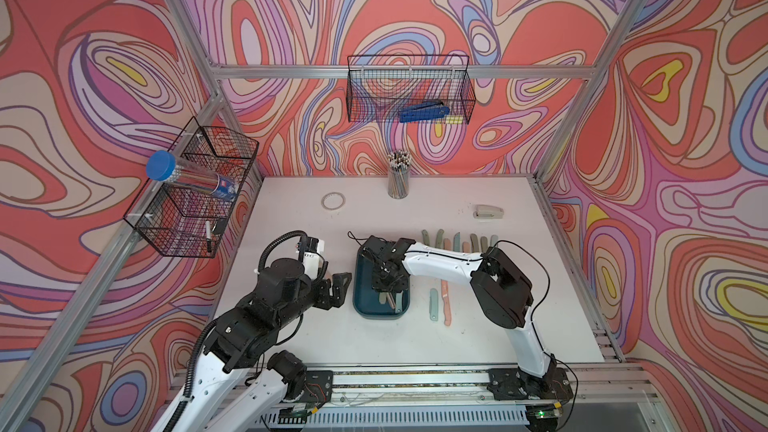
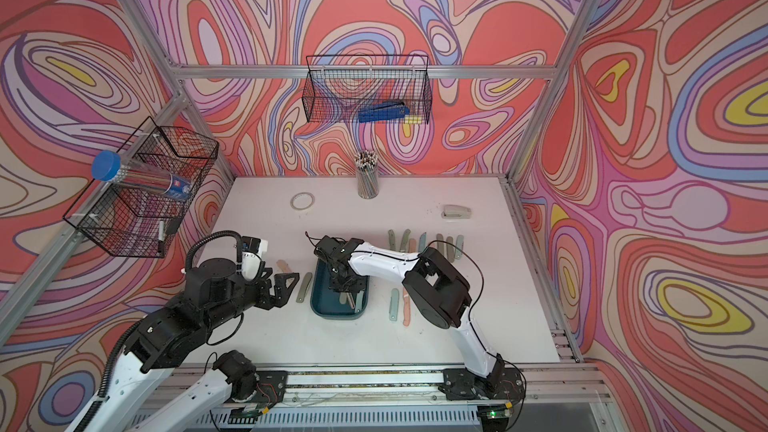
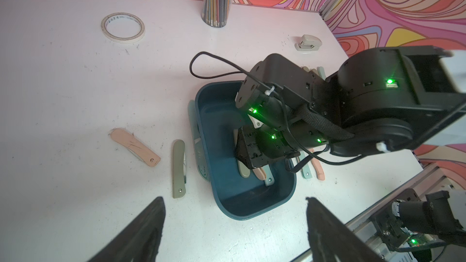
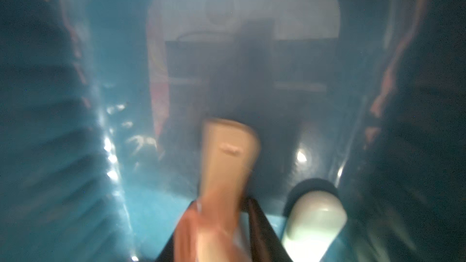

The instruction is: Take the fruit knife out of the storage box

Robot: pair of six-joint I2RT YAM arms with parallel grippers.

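A dark teal storage box [image 3: 252,203] sits in the middle of the table, holding several folding knives with pale, tan and light-blue handles [image 3: 269,178]. My right gripper is down inside it; in its wrist view a blurred tan-handled knife [image 4: 228,155] stands between the fingers, and whether they grip it is unclear. A pale handle [image 4: 315,218] lies beside it. The top views mostly hide these fingers behind the arm. My left gripper [image 1: 336,289] hangs left of the box, its fingers apart and empty in the left wrist view.
Loose knives lie left of the box [image 3: 178,165] and in a row to its right [image 1: 457,242]. A tape ring [image 1: 333,201], a cup of sticks [image 1: 398,176] and a stapler [image 1: 488,212] stand toward the back. The front left of the table is clear.
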